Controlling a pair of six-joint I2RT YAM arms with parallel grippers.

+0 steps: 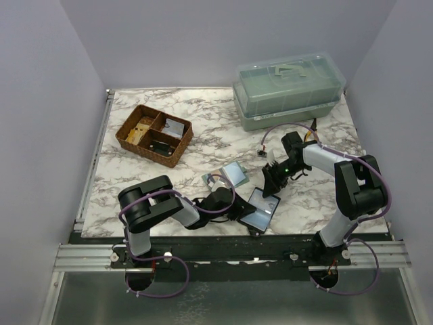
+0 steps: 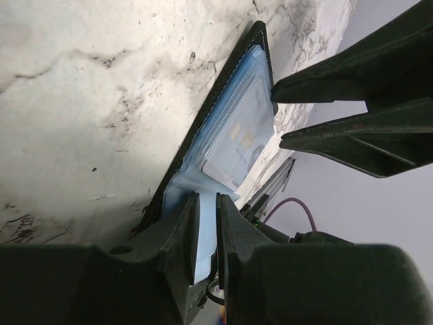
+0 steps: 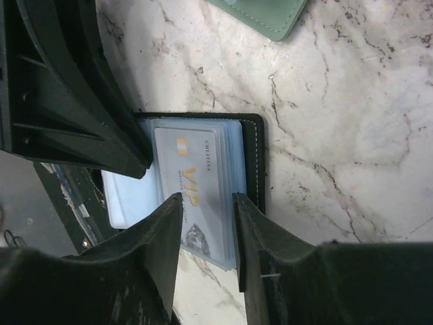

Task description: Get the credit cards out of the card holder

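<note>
A black card holder (image 1: 259, 218) with clear sleeves lies open near the table's front edge. Pale cards, the top one marked VIP (image 3: 193, 176), sit in one sleeve. My left gripper is shut on the holder's clear sleeve at the lower side. Over the card side my right gripper stands open, its fingertips close to the cards; in the left wrist view its dark fingers (image 2: 338, 84) reach in from the upper right.
A green card holder (image 1: 232, 173) lies just behind. A wicker box (image 1: 154, 154) with compartments is at the back left, stacked clear bins (image 1: 287, 91) at the back right. The middle left is clear.
</note>
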